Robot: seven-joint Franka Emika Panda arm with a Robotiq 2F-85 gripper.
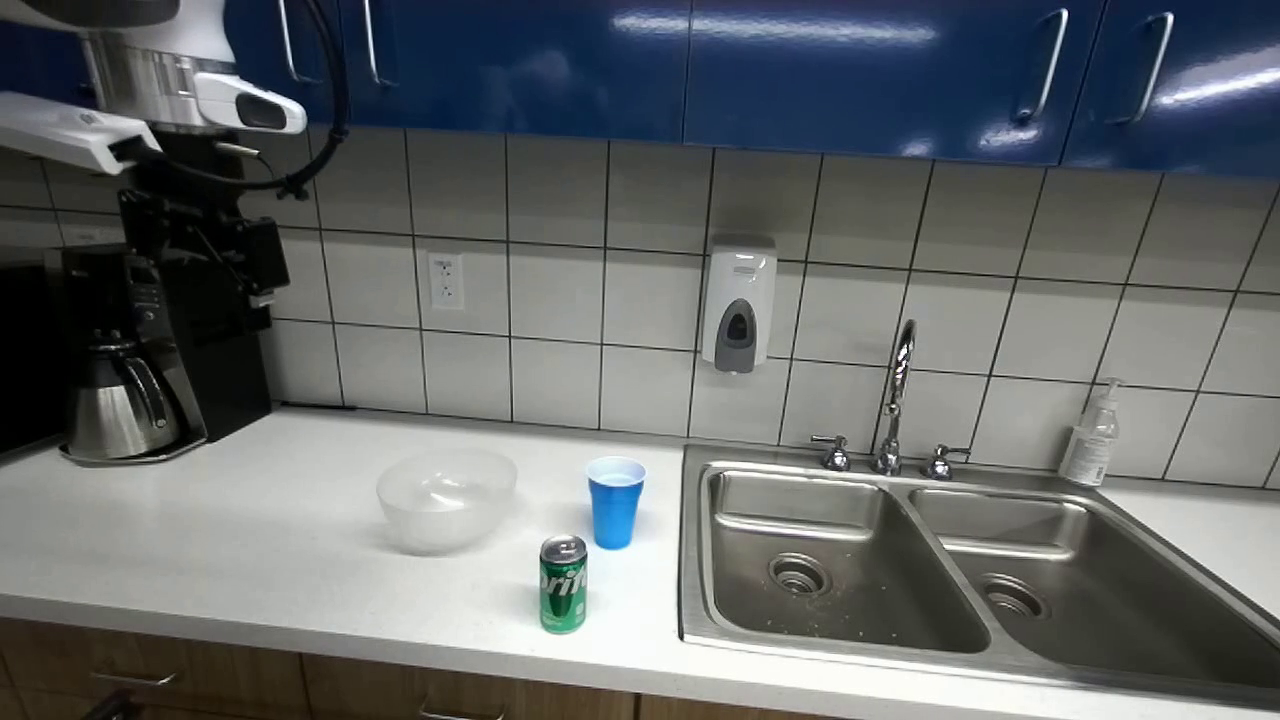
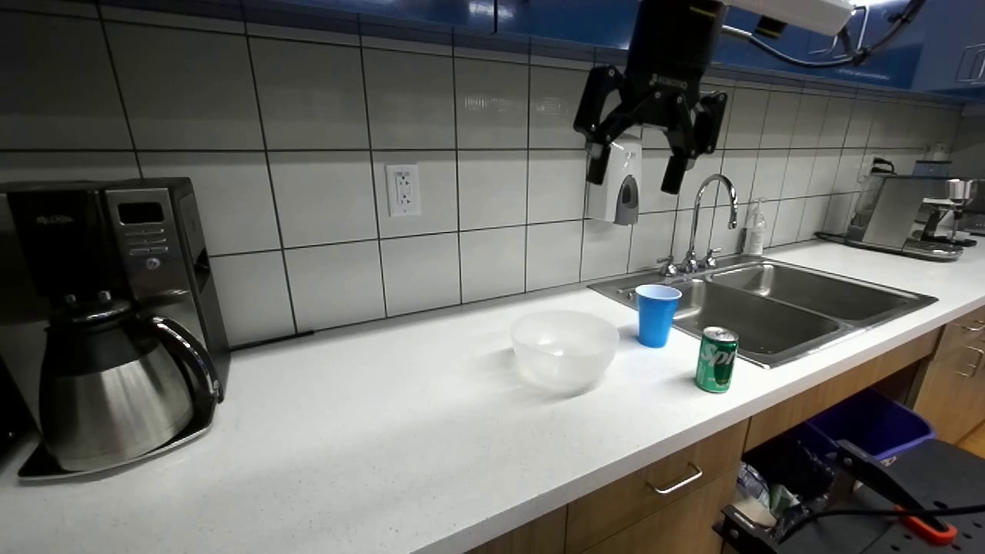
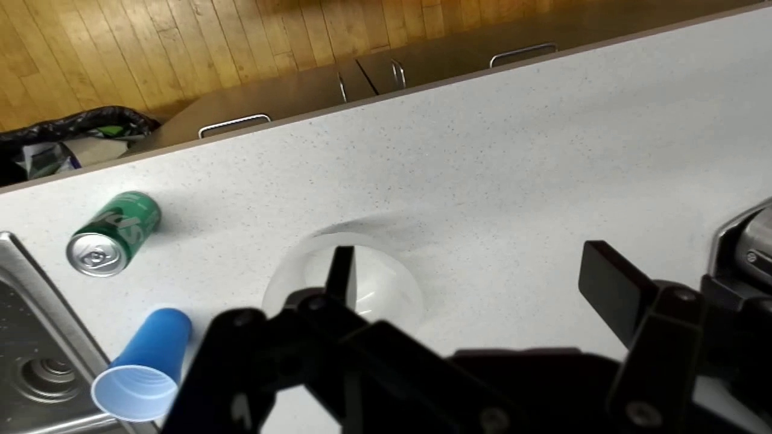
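Observation:
My gripper (image 2: 637,177) hangs high above the counter, its fingers wide apart with only air between them. In the wrist view, its fingers (image 3: 611,293) spread over bare counter, and one of them covers part of a translucent bowl (image 3: 387,278). That bowl (image 1: 446,504) looks empty. To its right in exterior view 1 stands an upright blue cup (image 1: 614,510), apart from the bowl. Nearer the counter's front edge, a green Sprite can (image 1: 563,588) stands upright, touching neither cup nor bowl.
A steel double sink (image 1: 696,552) with a faucet (image 1: 894,396) lies right of the cup. At the left stands a coffee maker (image 2: 120,369). Blue cabinets (image 1: 516,72) overhang the counter. The white counter (image 2: 369,434) between bowl and coffee maker is clear.

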